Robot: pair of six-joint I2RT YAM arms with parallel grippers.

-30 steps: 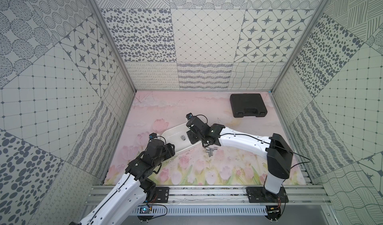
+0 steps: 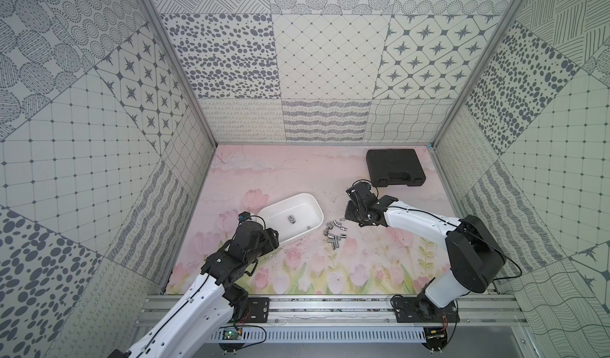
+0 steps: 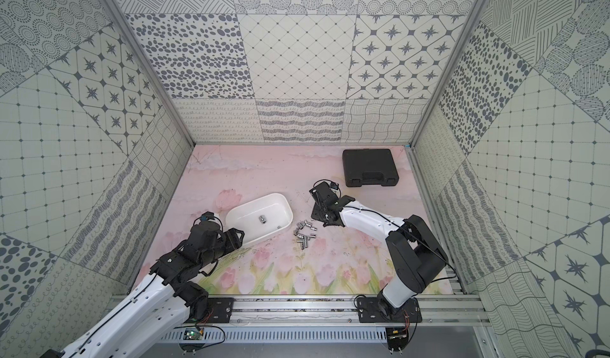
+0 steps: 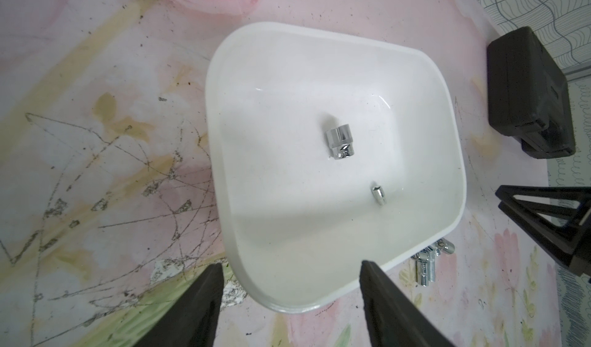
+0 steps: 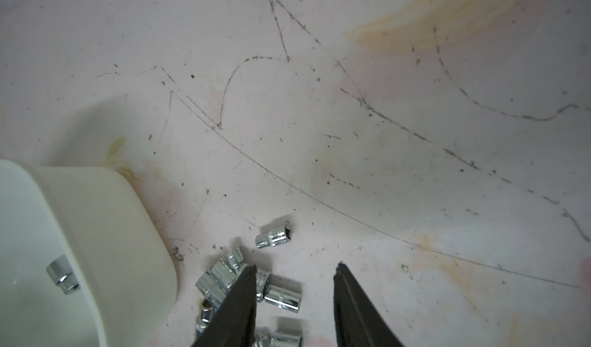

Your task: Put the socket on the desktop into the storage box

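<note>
A white storage box (image 4: 289, 211) holds two chrome sockets, a larger one (image 4: 340, 142) and a small one (image 4: 378, 194). Several more sockets (image 5: 280, 297) lie in a cluster on the desktop just right of the box, with a small socket (image 5: 273, 236) slightly apart. My left gripper hangs open over the box's near edge, nothing between its fingers. My right gripper is open above the loose sockets, its fingertips empty.
A black case (image 2: 394, 166) lies at the back right of the desktop (image 2: 286, 167). The back and right front of the desktop are mostly clear.
The right arm has swung away from over the box to the right, near the loose sockets. The left arm has stayed almost still.
</note>
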